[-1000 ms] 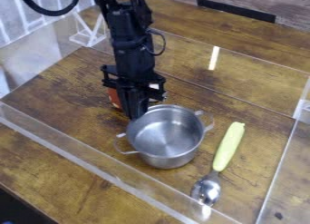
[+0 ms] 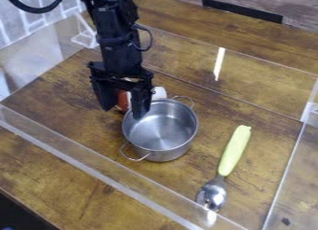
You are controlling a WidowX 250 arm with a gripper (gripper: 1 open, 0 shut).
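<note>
My black gripper (image 2: 121, 101) hangs over the left rim of a steel pot (image 2: 166, 133), its fingers open. Just behind it and partly hidden by it are a red object (image 2: 122, 94) and a white object (image 2: 159, 92). The pot stands upright on the wooden table (image 2: 62, 103), its two wire handles out to the sides.
A large spoon (image 2: 225, 172) with a pale yellow handle lies to the right of the pot. Clear plastic walls border the work area. The table is bare at the left and behind the pot on the right.
The pot has shifted left and back, toward the gripper. My gripper has moved slightly left, and more of the white object shows behind the pot.
</note>
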